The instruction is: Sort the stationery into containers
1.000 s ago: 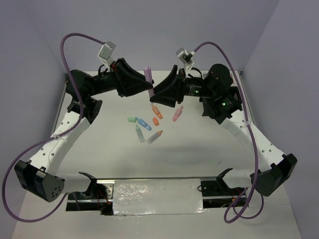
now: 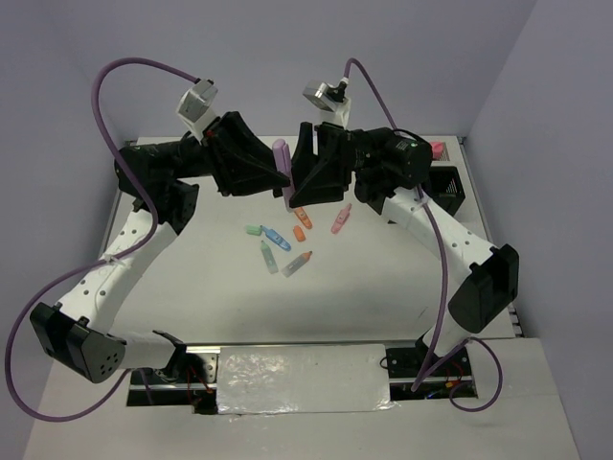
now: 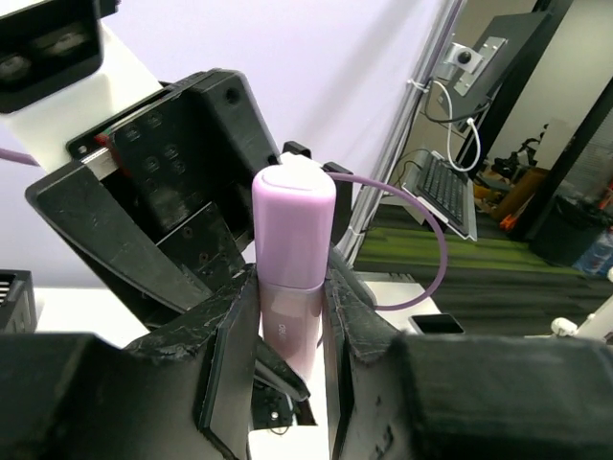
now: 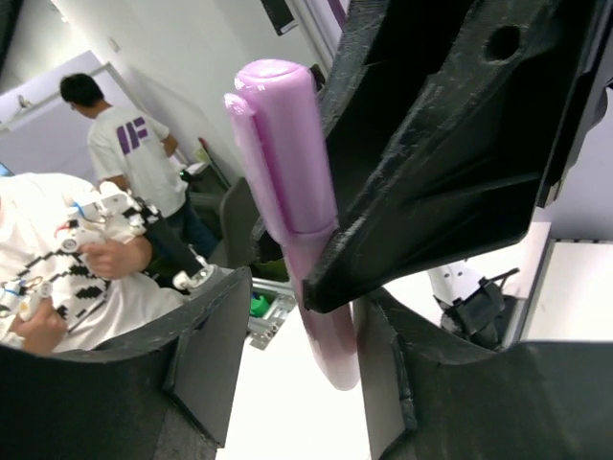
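Note:
A purple marker (image 2: 282, 163) (image 3: 292, 220) (image 4: 285, 158) is held upright in the air between the two arms, with my left gripper (image 2: 278, 182) shut on it. My right gripper (image 2: 297, 177) is part open around the marker's lower part, its fingers on either side of it; whether they touch it is hard to tell. On the table lie a blue marker (image 2: 276, 239), orange ones (image 2: 302, 218), a pink one (image 2: 341, 218), a grey one (image 2: 298, 264), a pale green one (image 2: 268, 257) and a small green piece (image 2: 253, 230).
A black container (image 2: 447, 187) stands at the back right, partly hidden by my right arm, with something pink (image 2: 437, 151) behind it. The front and left of the table (image 2: 220, 307) are clear.
My right arm has swung inward, its elbow and cable moving left, and its gripper is more upright beside the marker. The left gripper and marker have shifted slightly.

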